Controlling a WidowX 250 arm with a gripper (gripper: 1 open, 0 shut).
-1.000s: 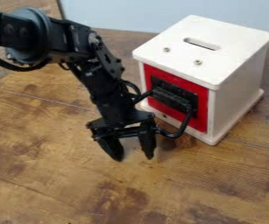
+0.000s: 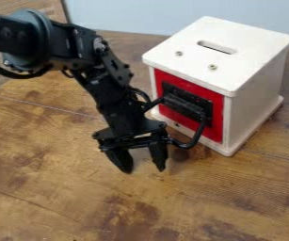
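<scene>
My black gripper (image 2: 140, 162) points down at the wooden floor, left and in front of a white box (image 2: 257, 94), with its two fingers apart and nothing visible between them. The box has a slot in its top, two small metal fittings and a red front panel (image 2: 174, 115) with a black part on it. A black handle on the box sticks out in front of that panel, partly hiding it.
The wooden surface (image 2: 72, 202) is clear in front and to the left. A pale wall or board runs along the back edge.
</scene>
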